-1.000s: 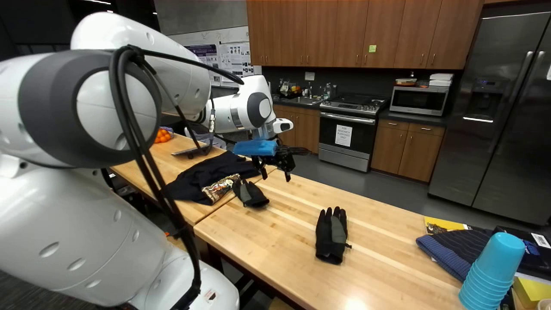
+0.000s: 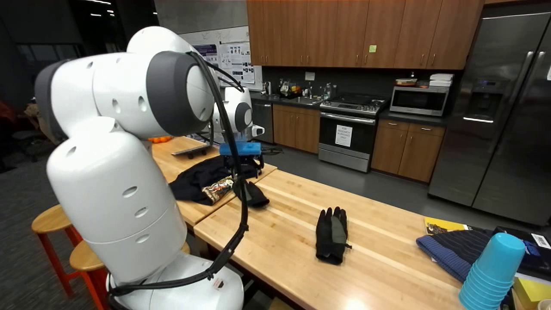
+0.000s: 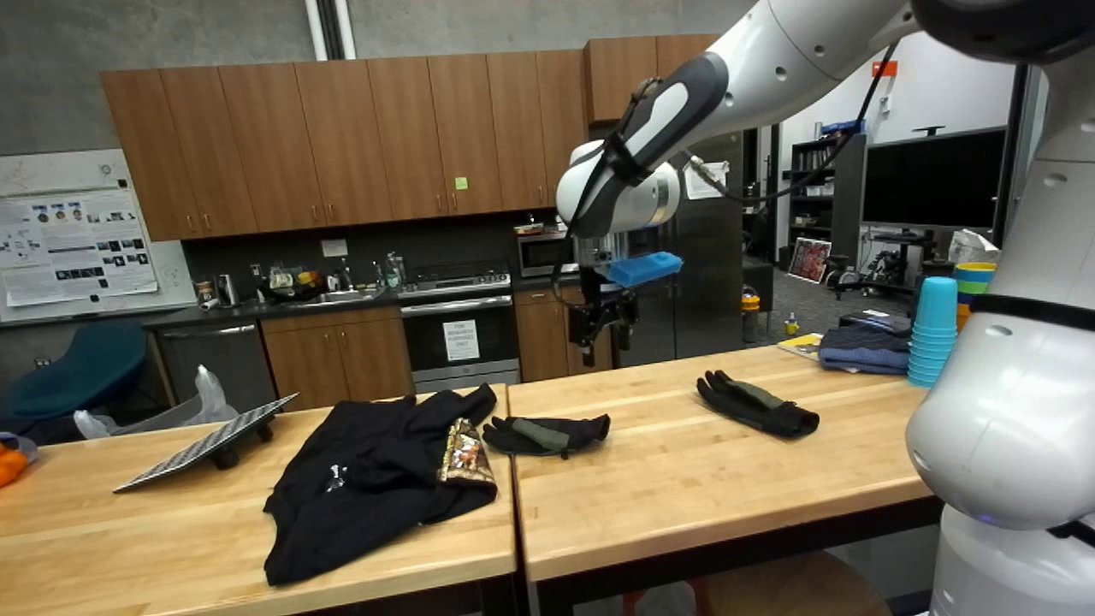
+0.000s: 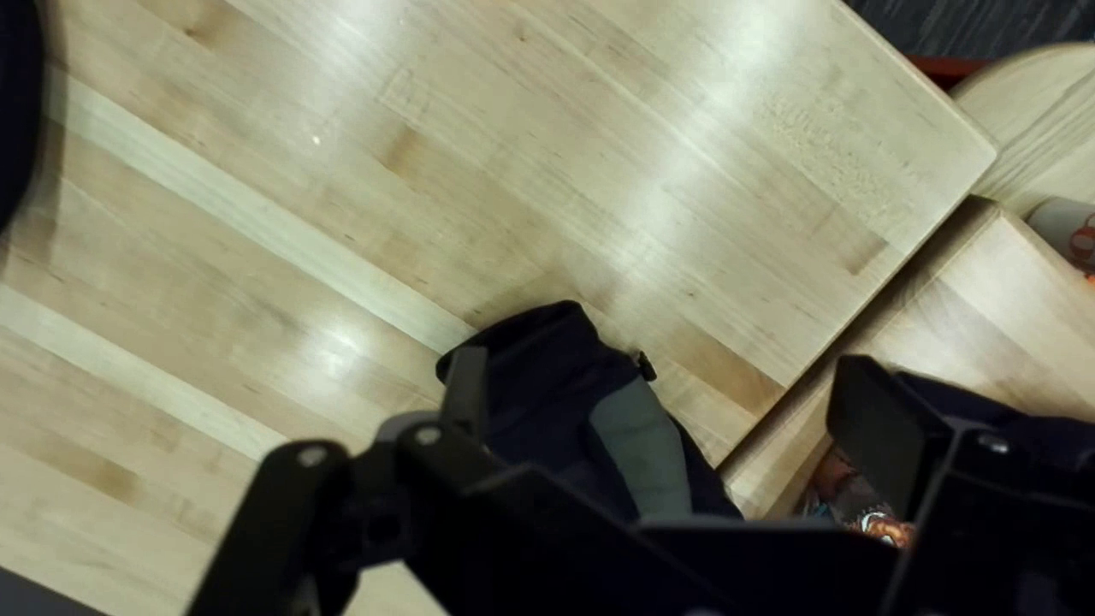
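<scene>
My gripper (image 3: 606, 347) hangs in the air above the table, its fingers apart and empty. Below it in the wrist view lies a black glove with a grey patch (image 4: 642, 452), seen partly between the fingers and partly behind the gripper body. This glove (image 3: 546, 435) rests by the seam between two tabletops, fingers toward a black garment (image 3: 375, 467). A second black and grey glove (image 2: 331, 235) lies apart on the right-hand tabletop. In exterior view 1 the arm's cable crosses in front of part of the gripper and the first glove (image 2: 255, 196).
Stacked blue cups (image 2: 490, 274) and a folded dark knit item (image 2: 454, 250) occupy the table's far right end. A tilted stand (image 3: 210, 441) is left of the garment. Bare wood separates the two gloves. A stool (image 2: 54, 224) stands below table height.
In exterior view 1 my gripper has shifted left, toward the garment side, and the arm's large links have swung to a more upright pose. Both gloves lie where they were.
</scene>
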